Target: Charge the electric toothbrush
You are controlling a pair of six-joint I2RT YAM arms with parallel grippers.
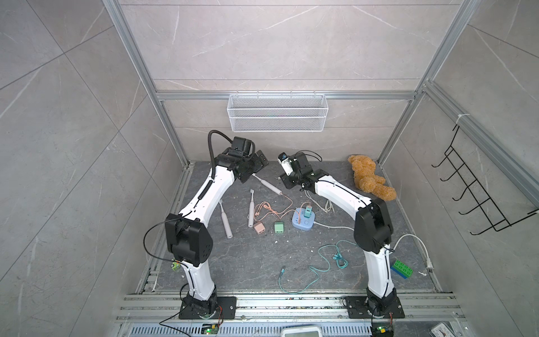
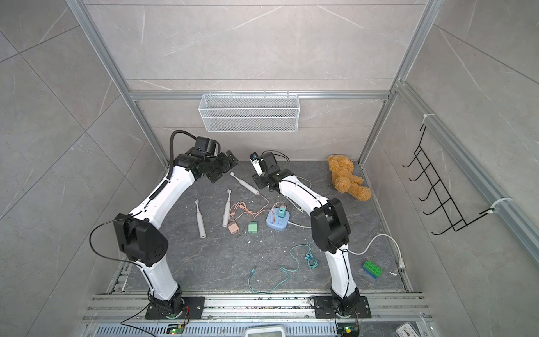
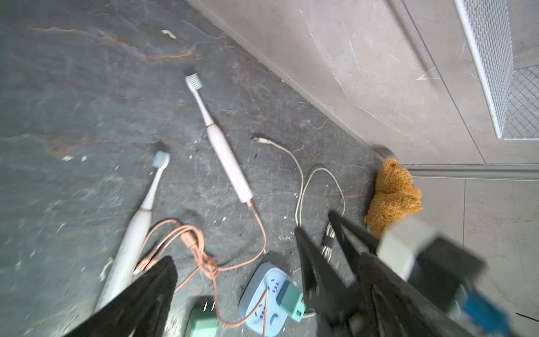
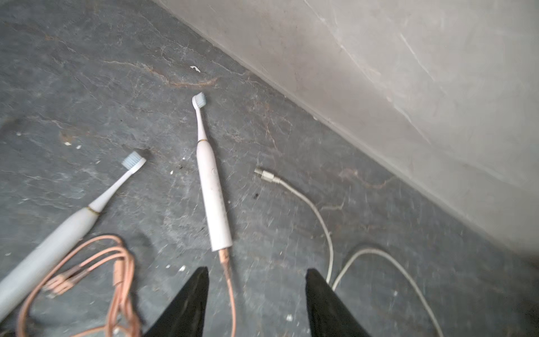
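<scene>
A white toothbrush (image 4: pixel 213 202) lies at the back with a pink cable plug (image 4: pixel 224 256) at its base. Another (image 4: pixel 53 252) lies to its left; a third (image 2: pixel 200 221) is farther left. A blue power strip (image 1: pixel 303 221) carries a teal adapter and pink cable. My left gripper hangs raised above the brushes, open and empty. My right gripper is open and empty, above the back toothbrush and near the white cable's end (image 4: pixel 267 175).
A green adapter (image 1: pixel 279 227), pink block (image 1: pixel 259 227) and teal cable (image 1: pixel 317 269) lie forward. A teddy bear (image 1: pixel 366 174) fills the back right corner. A mesh basket (image 1: pixel 278 112) hangs on the back wall; the front table is mostly clear.
</scene>
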